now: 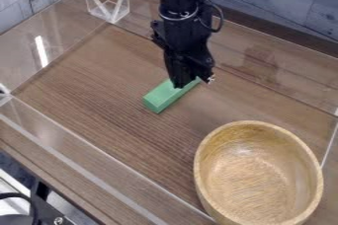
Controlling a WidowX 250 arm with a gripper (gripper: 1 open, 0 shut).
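A black robot arm reaches down from the top of the view, its gripper hanging just over a green rectangular block. The block lies flat on the wooden table, angled from lower left to upper right, its far end partly behind the gripper. The dark fingers are small in this view, and I cannot tell how far apart they stand or whether they touch the block.
A large beige round bowl fills the lower right. A clear plastic piece stands at the left edge, and black cables lie at the bottom left corner. The table is otherwise clear to the left and right of the block.
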